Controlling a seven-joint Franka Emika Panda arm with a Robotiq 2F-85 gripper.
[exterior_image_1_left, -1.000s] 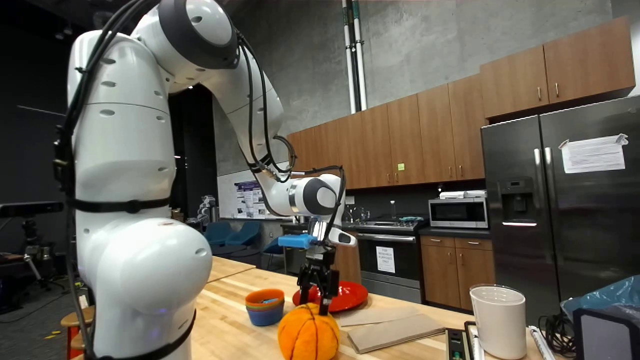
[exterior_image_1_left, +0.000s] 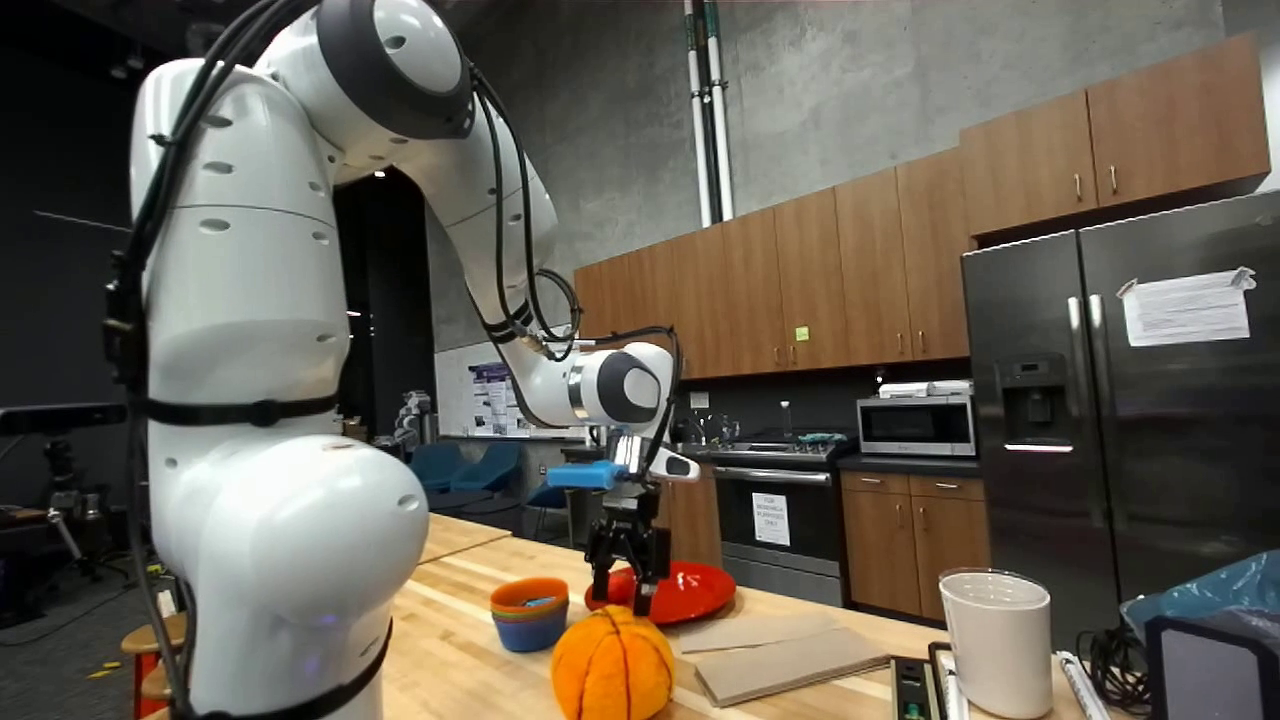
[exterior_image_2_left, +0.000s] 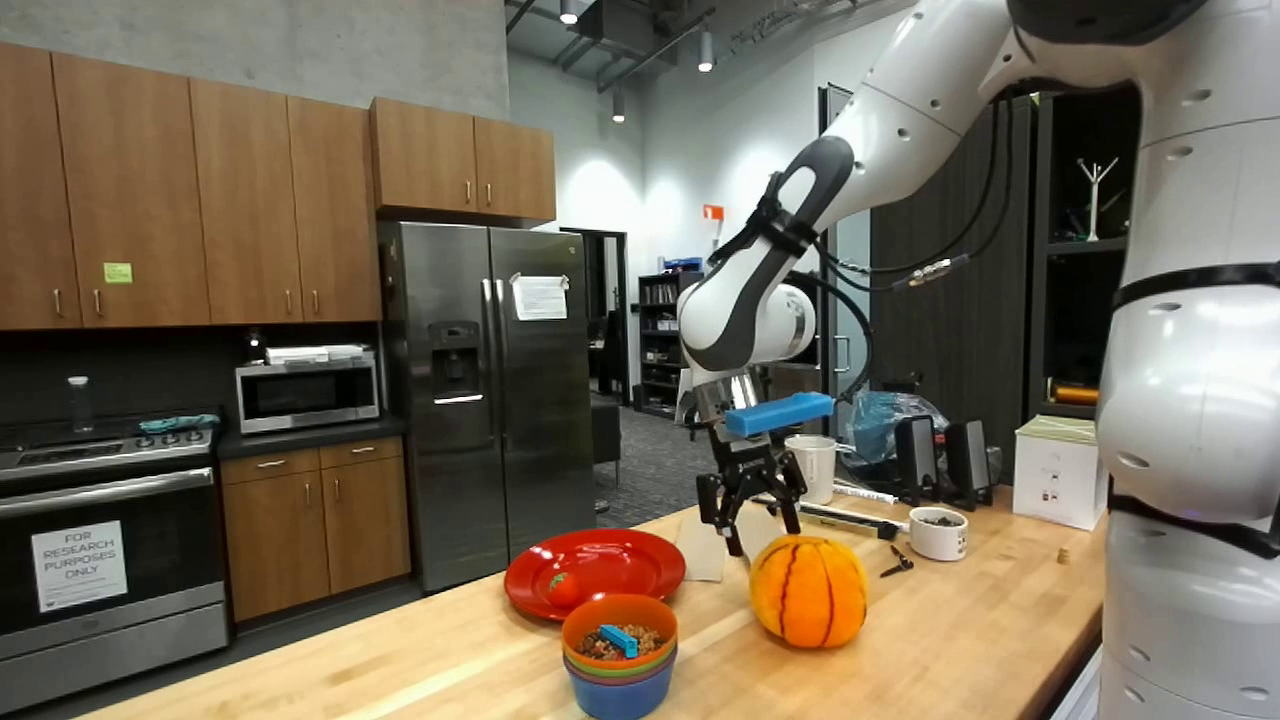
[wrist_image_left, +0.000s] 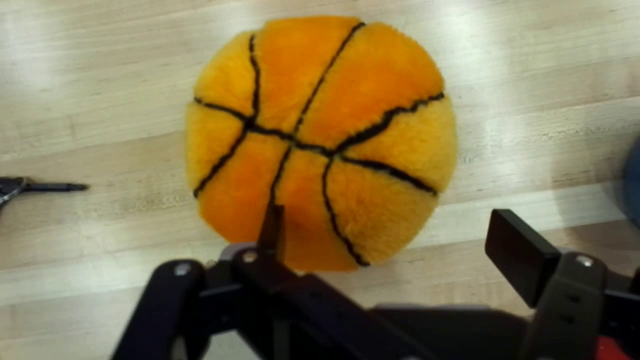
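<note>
An orange plush ball (exterior_image_1_left: 613, 664) with dark seam lines rests on the wooden table. In exterior view 2 the same ball (exterior_image_2_left: 809, 590) sits just in front of and below my gripper (exterior_image_2_left: 762, 538). My gripper (exterior_image_1_left: 623, 594) points down, fingers wide apart, with its tips about level with the ball's top. From the wrist, the plush ball (wrist_image_left: 318, 138) fills the upper middle; one finger (wrist_image_left: 273, 231) overlaps its lower edge, while the other finger (wrist_image_left: 522, 255) is off to its right over bare table. Nothing is held between them.
Stacked bowls (exterior_image_2_left: 620, 672) hold a blue piece and small bits. Behind them lies a red plate (exterior_image_2_left: 648, 558) with a small red item on it. Flat boards (exterior_image_1_left: 792, 660), a white mug (exterior_image_1_left: 996, 642) and a small white cup (exterior_image_2_left: 938, 534) stand nearby. The table's front left is clear.
In exterior view 1 my gripper has risen a little and shifted slightly left. The ball has also moved a touch to the left.
</note>
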